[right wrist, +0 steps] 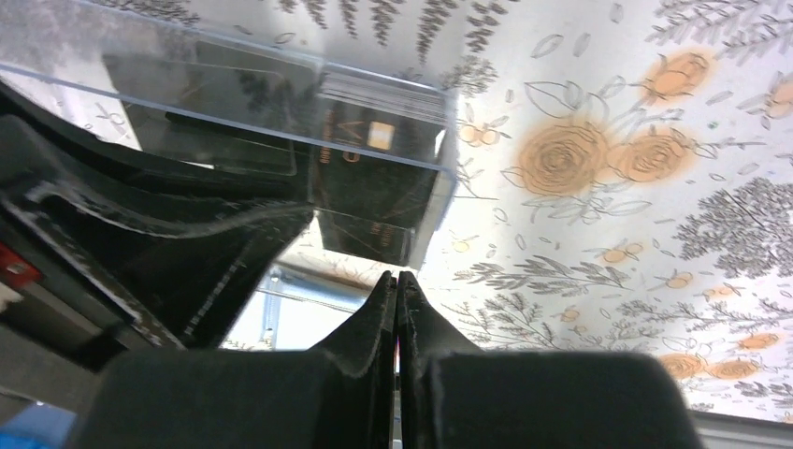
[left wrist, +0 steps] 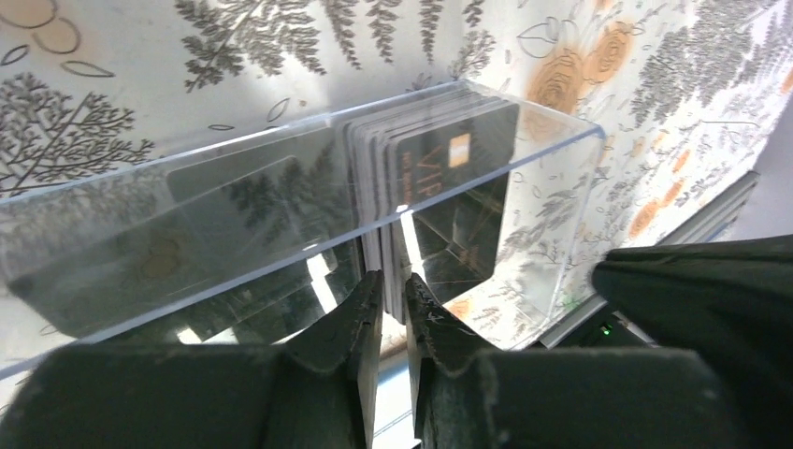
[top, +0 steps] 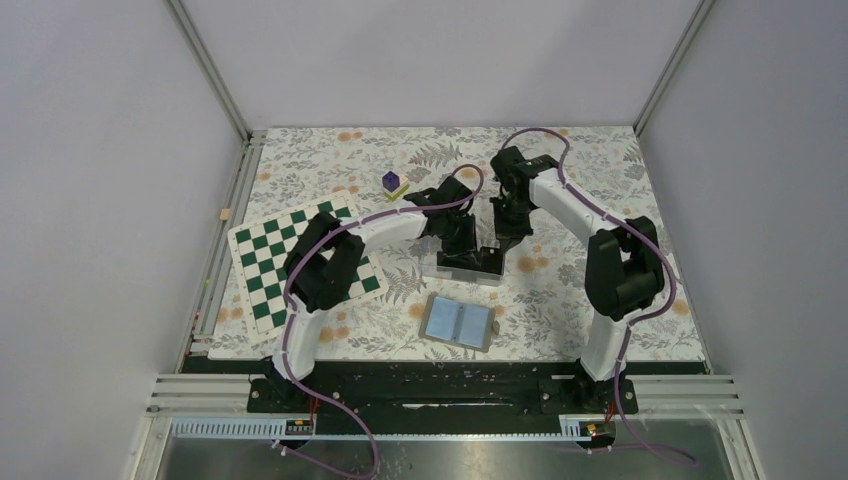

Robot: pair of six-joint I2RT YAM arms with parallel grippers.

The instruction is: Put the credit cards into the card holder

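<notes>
Dark credit cards (left wrist: 450,210) stand as a stack at one end of a clear box (left wrist: 103,178), pale edges side by side, with "VIP" on the front one. My left gripper is at the stack's lower front edges, its fingertips slightly apart with card edges showing at the narrow gap. No card is seen lifted clear. In the right wrist view, my right gripper is shut with nothing visible between its fingers, just in front of the box. The card holder (top: 459,323) lies flat and spread open nearer the front, showing blue sleeves.
A green-and-white checkered board (top: 290,260) lies at the left under the left arm. Behind the box sits a small purple cube (top: 391,180) on a pale yellow-edged block. Both arms are close together over the box. The table's right side is free.
</notes>
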